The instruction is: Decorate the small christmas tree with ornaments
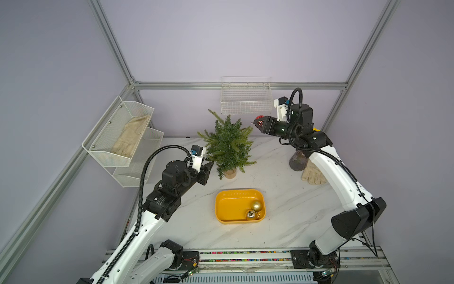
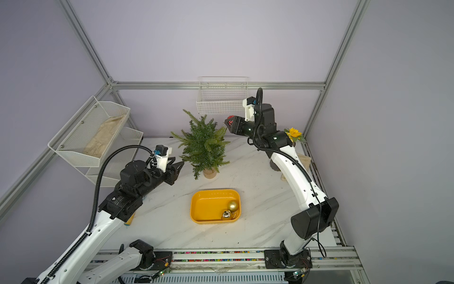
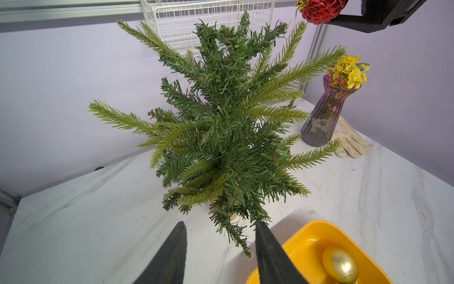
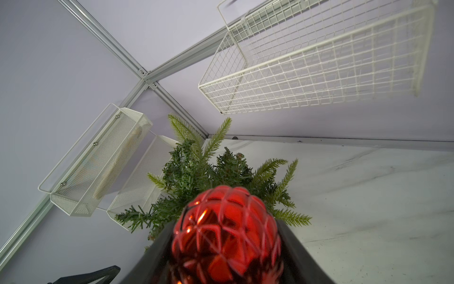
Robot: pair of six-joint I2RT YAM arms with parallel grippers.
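Observation:
The small tree (image 1: 226, 144) stands at the back middle. My right gripper (image 1: 259, 122) is shut on a red textured ball ornament, held above and right of the tree's top, its thread visible in the left wrist view. My left gripper is open at the tree's left, nothing between its fingers. A yellow tray (image 1: 229, 208) in front holds a matte gold ball (image 1: 256, 205) and a shiny one (image 1: 250, 215).
A wire basket (image 1: 246, 97) hangs on the back wall above the tree. Mesh shelves (image 1: 106, 142) are at the left. A vase of flowers (image 3: 321, 118) and gloves (image 1: 314, 175) lie at the back right. Bare table surrounds the tray.

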